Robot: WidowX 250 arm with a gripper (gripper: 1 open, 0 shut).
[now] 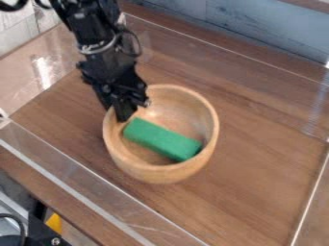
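A light wooden bowl [187, 168] rests on the wooden table, near its middle, with a green block [164, 141] lying inside. My gripper [123, 110] is shut on the bowl's left rim, coming down from the upper left. The fingertips are dark and partly hard to make out against the rim.
The wooden table [257, 192] is clear to the right and behind the bowl. A pale wall runs along the back. At the lower left, past the table's edge, are dark parts and a small yellow item.
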